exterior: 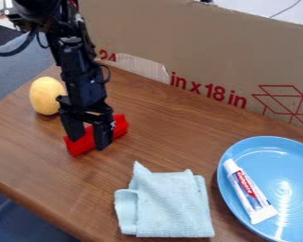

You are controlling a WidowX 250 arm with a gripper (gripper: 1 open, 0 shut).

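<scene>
My black gripper (88, 132) is down over a red cylindrical object (79, 144) on the wooden table, its fingers on either side of the object's middle. Whether the fingers grip it or only straddle it I cannot tell. A yellow rounded object (45, 93) lies behind and left of it, partly hidden by the arm.
A folded light-blue cloth (165, 206) lies front centre. A blue plate (294, 180) with a toothpaste tube (248, 191) is at the right. A cardboard barrier (204, 52) stands along the back. The table's middle is clear; its left edge is near.
</scene>
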